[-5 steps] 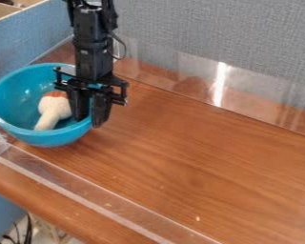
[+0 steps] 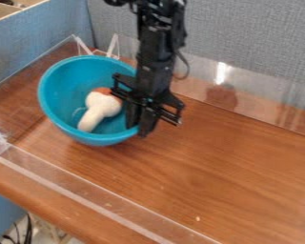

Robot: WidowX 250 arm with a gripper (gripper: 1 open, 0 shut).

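Note:
A turquoise bowl [image 2: 69,86] sits at the left of the wooden table. A white toy with a rounded orange-tipped end, like a mushroom [image 2: 96,111], lies inside it. My black gripper [image 2: 140,118] is down at the bowl's right rim, just right of the toy. Its fingers are dark and overlap, so whether it is shut, or holds the rim, is unclear.
Grey padded walls stand behind and at the left, with clear plastic strips along the table's edges. The wooden table [image 2: 232,181] is clear to the right and front. Cables hang below the front left edge.
The arm and the bowl, with the toy inside, have moved to the right by a good way since about a second ago.

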